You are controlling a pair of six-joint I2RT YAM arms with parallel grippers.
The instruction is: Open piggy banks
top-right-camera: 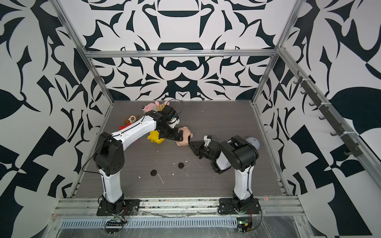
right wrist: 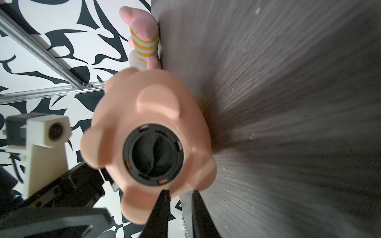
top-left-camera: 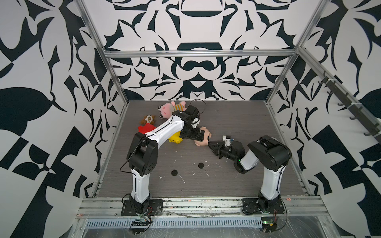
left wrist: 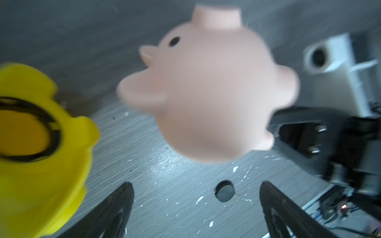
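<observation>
A pink piggy bank [top-left-camera: 204, 136] sits between my two grippers. The right wrist view shows its underside with a black plug [right wrist: 153, 155] in it, and my right gripper has its fingertips just below the plug, narrowly apart, with nothing visible between them. My left gripper is open over the bank, which lies ahead of its wide-spread fingers in the left wrist view. A yellow piggy bank [left wrist: 43, 166] is left of the pink one.
A pink plush toy [top-left-camera: 168, 111], a brown plush [top-left-camera: 148, 119] and a red object [top-left-camera: 144, 129] lie at the back left. Two black discs [top-left-camera: 201, 165] lie on the front table. The right rear of the table is mostly clear.
</observation>
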